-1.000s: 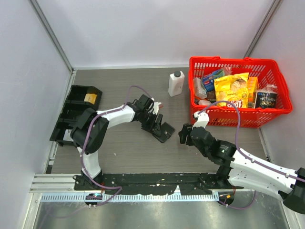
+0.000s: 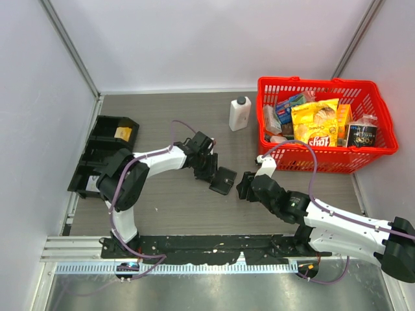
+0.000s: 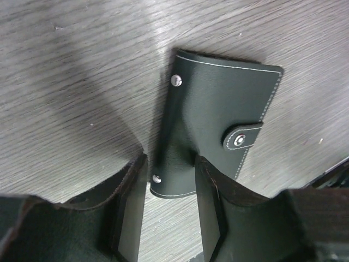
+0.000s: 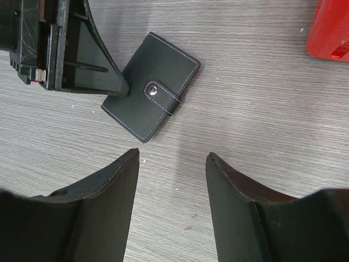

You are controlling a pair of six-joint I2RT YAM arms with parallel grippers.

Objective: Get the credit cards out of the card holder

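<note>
The black card holder [image 2: 224, 181] lies flat on the table between my two grippers. Its strap [image 3: 243, 136] is folded over the edge with the snap showing, and no cards can be seen. My left gripper is part open above the holder's studded spine. One fingertip [image 3: 200, 162] overlaps the cover in my left wrist view, the other lies just outside the spine; whether they touch it I cannot tell. My right gripper stands part open and empty, a short way from the strap side of the holder [image 4: 143, 106].
A red basket [image 2: 266, 116] full of packaged goods stands at the back right, with a white bottle [image 2: 239, 115] beside it. Black bins [image 2: 104, 146] line the left side. Table room is free in front of and behind the holder.
My left gripper has drawn back a little leftward, close to the holder's left edge. The right gripper shifted slightly left, nearer the holder. The holder remains in about the same place but has turned slightly.
</note>
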